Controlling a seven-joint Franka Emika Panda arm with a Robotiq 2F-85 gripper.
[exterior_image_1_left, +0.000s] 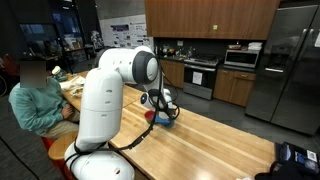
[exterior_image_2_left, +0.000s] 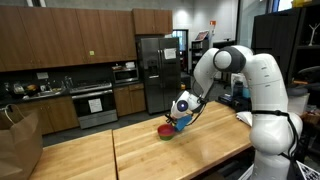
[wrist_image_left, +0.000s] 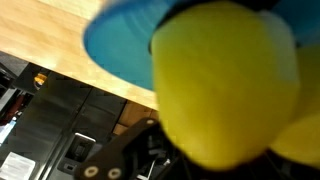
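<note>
A black utensil is held in my gripper over a blue bowl (exterior_image_2_left: 182, 122) on the wooden table, with a red bowl (exterior_image_2_left: 166, 132) close beside it. My gripper (exterior_image_1_left: 164, 110) is low at the blue bowl, pointing down. In the wrist view a large, rounded yellow object (wrist_image_left: 215, 85) fills the middle, blurred and very near the camera. It sits in front of the dark fingers, which are shut on the handle of a black utensil. Part of the blue bowl (wrist_image_left: 115, 40) shows behind it. The yellow object's full shape and the contact points are hidden.
The table (exterior_image_1_left: 215, 140) is mostly bare to the right of the bowls in the first exterior view, with black items at its right end. A person (exterior_image_1_left: 38, 105) sits at the left side. A brown paper bag (exterior_image_2_left: 18, 150) stands at the near left in the second exterior view.
</note>
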